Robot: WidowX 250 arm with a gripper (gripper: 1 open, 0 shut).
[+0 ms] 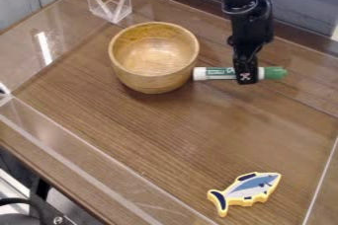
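Observation:
My black gripper (244, 69) reaches down from the top of the view onto a white marker-like tube (214, 74) with a green cap (275, 73), shut on it. The tube lies roughly level, just right of a wooden bowl (156, 39), at the back middle of the wooden table (158, 140).
A small clear plastic container (109, 5) stands at the back left. A toy fish (244, 191) with a yellow edge lies at the front right. The middle and left of the table are otherwise clear.

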